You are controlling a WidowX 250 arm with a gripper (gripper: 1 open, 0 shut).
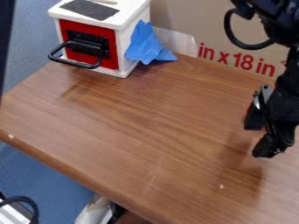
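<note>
The black gripper hangs low over the right side of the wooden table, its fingers pointing down. Something red shows partly behind it at its left edge, mostly hidden. Whether the fingers are open or shut, or hold anything, is hard to tell.
A white box with a red front and black handle stands at the back left. A blue cloth lies against it. Cardboard lines the back. The middle of the table is clear; its left edge drops to a blue floor.
</note>
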